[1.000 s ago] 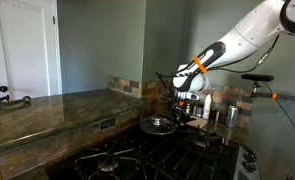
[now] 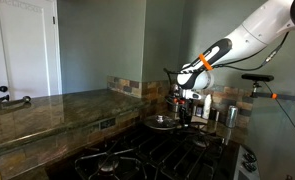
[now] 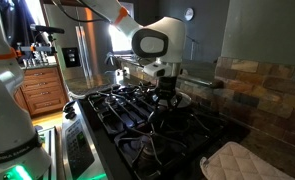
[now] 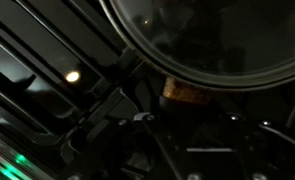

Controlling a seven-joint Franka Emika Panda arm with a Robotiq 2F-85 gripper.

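A round dark pan [image 2: 163, 122] with a shiny rim is over the far part of the stove. At its right side in exterior view 1 is my gripper [image 2: 185, 112]. In the wrist view the glossy pan, with a pale metal rim [image 4: 223, 80], fills the top of the picture. A brownish handle piece [image 4: 187, 93] sticks out from its rim towards my gripper, which is shut on it. The fingers are dark and hard to make out. In exterior view 2 my gripper [image 3: 167, 100] hides part of the pan.
Black grates [image 2: 112, 160] cover the stove around the pan. A pale quilted pad [image 3: 242, 163] lies on the counter to the right in exterior view 2. Bottles and utensils [image 2: 230, 117] stand by the tiled wall. The long stone counter [image 2: 57, 115] is otherwise clear.
In exterior view 1 the pan has shifted slightly right, and its outline looks a little different. My gripper has moved only slightly and stays at the pan's right side.
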